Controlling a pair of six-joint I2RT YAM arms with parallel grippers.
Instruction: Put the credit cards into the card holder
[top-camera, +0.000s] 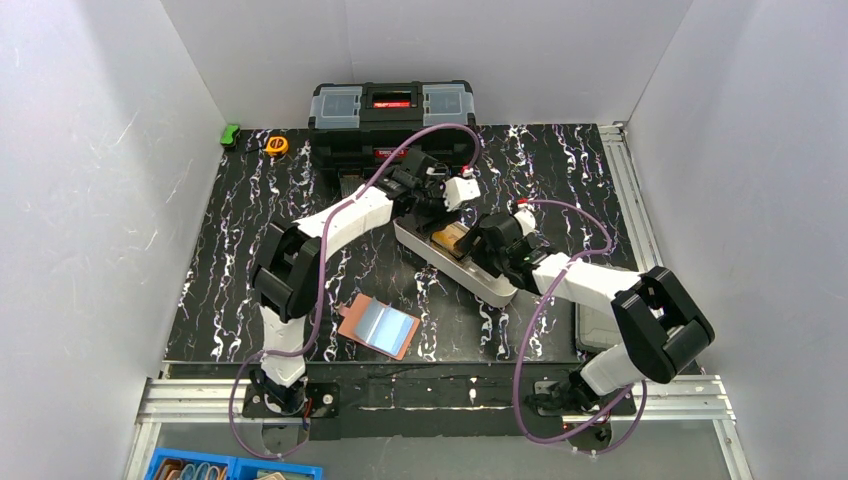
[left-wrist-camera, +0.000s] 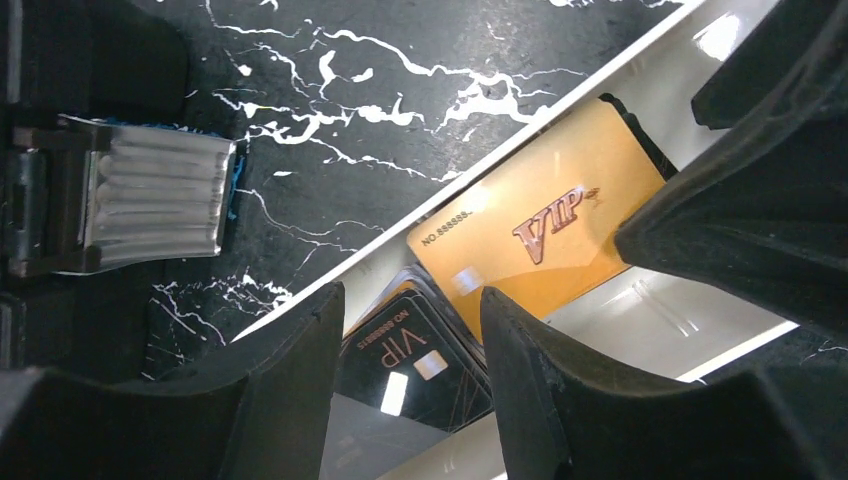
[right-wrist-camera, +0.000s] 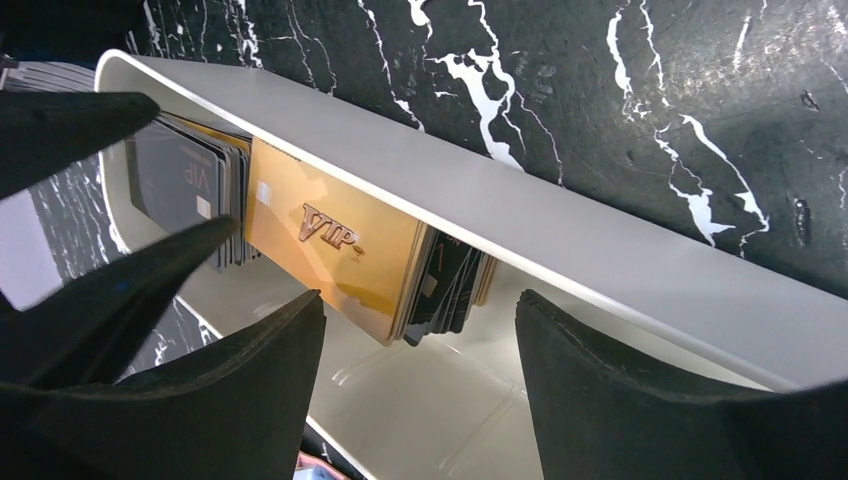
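A white tray (top-camera: 420, 245) holds stacks of credit cards: a gold VIP card (left-wrist-camera: 530, 210) on one stack, dark cards (left-wrist-camera: 400, 355) at the other end. My left gripper is open over the dark cards and the gold card's corner, nothing clearly held. My right gripper stands open at the gold stack, low in the tray; its fingers intrude at the right of the left wrist view. The open card holder (top-camera: 378, 326), pink with clear sleeves, lies at the front left of the table.
A black toolbox (top-camera: 390, 110) stands behind the tray. An orange tape measure (top-camera: 277, 145) and green object (top-camera: 230, 135) sit at the back left. A grey case (top-camera: 595, 325) lies at the right edge. Bare table surrounds the card holder.
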